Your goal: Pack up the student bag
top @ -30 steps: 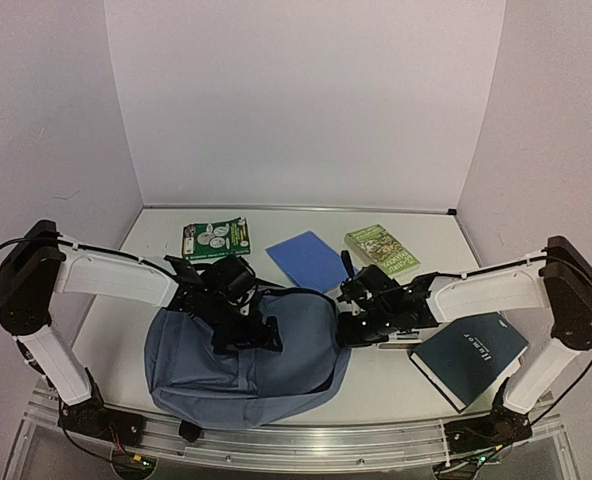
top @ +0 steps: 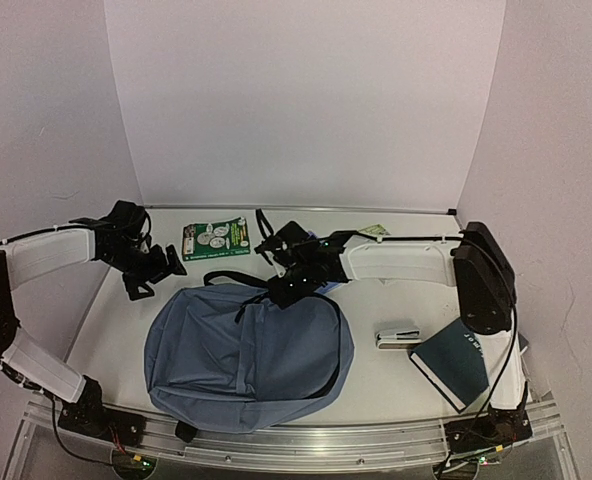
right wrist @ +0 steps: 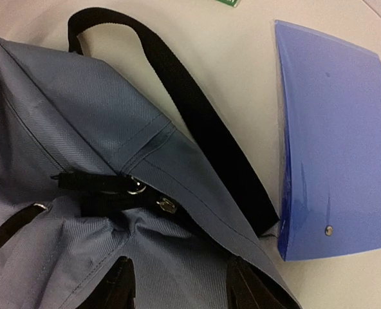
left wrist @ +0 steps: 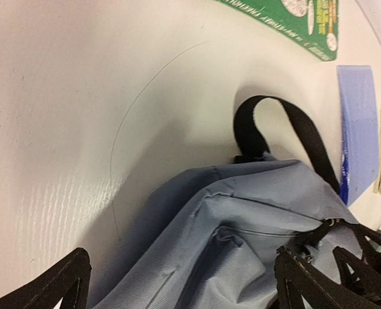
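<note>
The grey-blue bag (top: pixel 246 350) lies flat at the front of the table, its black top strap (right wrist: pixel 177 90) looped beyond its upper edge. Over the bag's upper edge is my right gripper, open, with fabric below its fingers and black zipper pulls (right wrist: pixel 100 183) ahead of them. My left gripper (top: pixel 159 280) is open above the table just off the bag's upper left corner, with nothing between its fingers. A blue folder (right wrist: pixel 338 141) lies behind the bag, mostly hidden by the right arm from above. A green book (top: pixel 216 239) lies at the back left.
At the front right lies a dark book (top: pixel 456 365), partly covered by the right arm. Left of it is a stapler-like object (top: pixel 398 338). A yellow-green book (top: pixel 376 230) shows only slightly behind the right arm. Bare table runs left of the bag.
My left gripper has moved left, off the bag. My right gripper has swung left from the bag's right edge to its upper middle. The bag stays nearly in place.
</note>
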